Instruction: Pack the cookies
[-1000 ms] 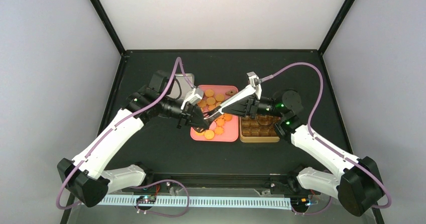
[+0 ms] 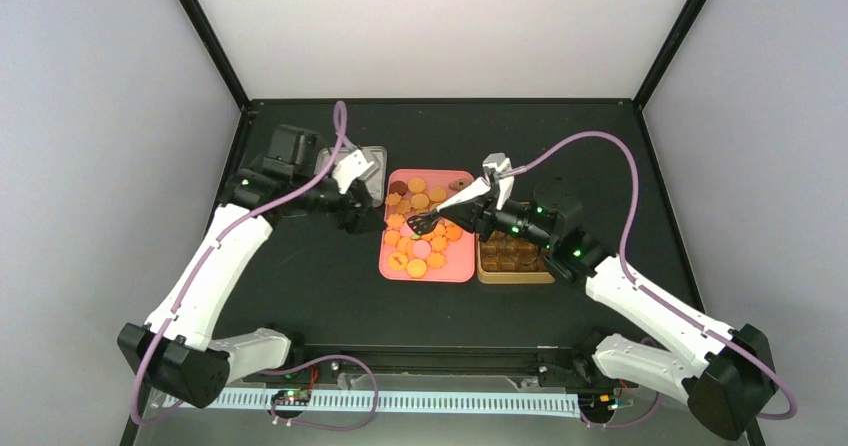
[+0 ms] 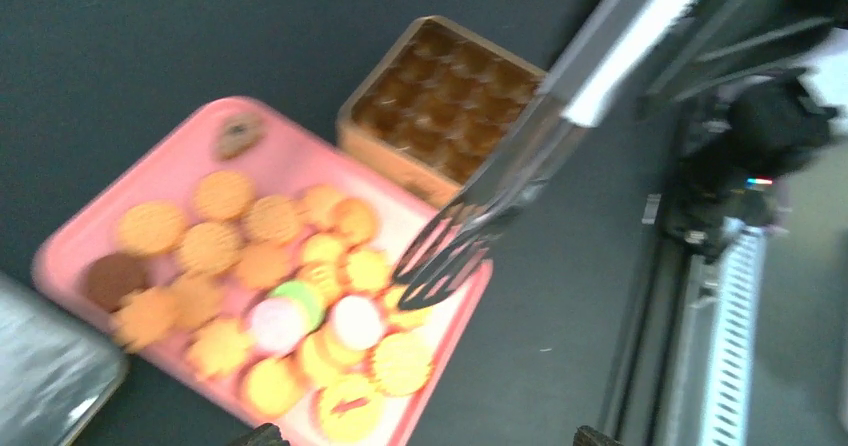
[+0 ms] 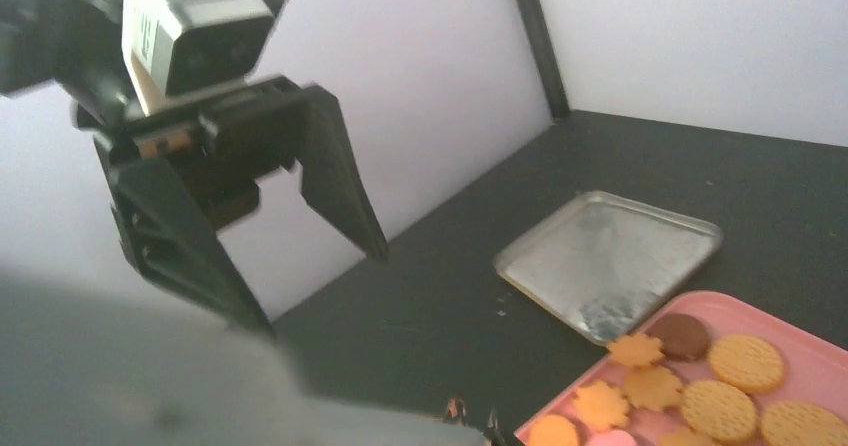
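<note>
Black slotted tongs with a white handle (image 3: pixel 455 251) extend over the pink tray's right edge; no cookie shows between their ends. My right gripper (image 2: pixel 490 211) is shut on the handle, whose pale blurred side fills the lower left of the right wrist view. Orange, pink, green and brown cookies (image 3: pixel 210 246) lie spread on the pink tray (image 2: pixel 455 266). Just right of it stands a gold box with a brown compartment insert (image 3: pixel 440 96), empty as far as I can see. My left gripper hangs open left of the pink tray, nothing between its fingers.
A silver metal tray (image 4: pixel 610 256) lies flat behind and left of the pink tray, partly hidden by my left arm in the top view. Dark table surface (image 2: pixel 330 296) is clear in front and at both sides.
My left gripper has drawn back to the left, away from the tongs it was beside. The tongs' dark ends now show freely over the pink tray, and my right arm has shifted slightly.
</note>
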